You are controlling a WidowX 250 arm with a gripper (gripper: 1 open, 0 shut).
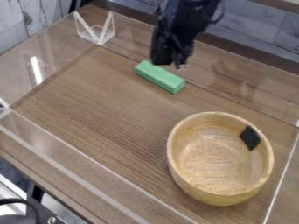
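Observation:
My gripper [170,52] is at the top centre of the camera view, dark and blurred, shut with nothing seen between its fingers. Just below it a green block [159,76] lies on the wooden tray floor [93,122].
A tan round bowl [219,167] takes up the lower right, with a black rectangle [250,137] at its right rim. The left and middle of the wooden floor are clear. Clear plastic brackets stand at the top left and left edge.

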